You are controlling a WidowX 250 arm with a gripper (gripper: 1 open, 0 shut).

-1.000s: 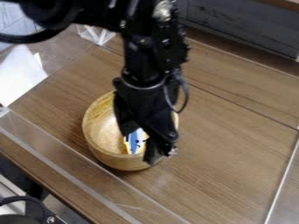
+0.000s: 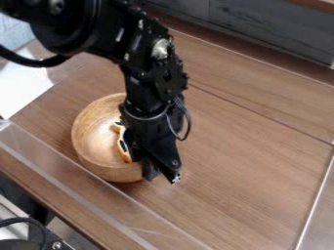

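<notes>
A round wooden bowl (image 2: 98,135) sits on the table at the left of centre, partly behind the black arm. My gripper (image 2: 162,168) is low at the bowl's right side, over or just inside its rim. A small light object (image 2: 123,144) with orange and dark edges is in the bowl beside the gripper, partly hidden. Whether the fingers are open, closed or touching it cannot be made out.
The wooden table (image 2: 248,176) is clear to the right and behind. A clear strip runs along the near-left edge. White sheets lie at the far left, and a grey wall stands at the back.
The bowl has shifted left, and the arm is now over its right side instead of its middle. The object inside looks more orange, less blue, from what shows.
</notes>
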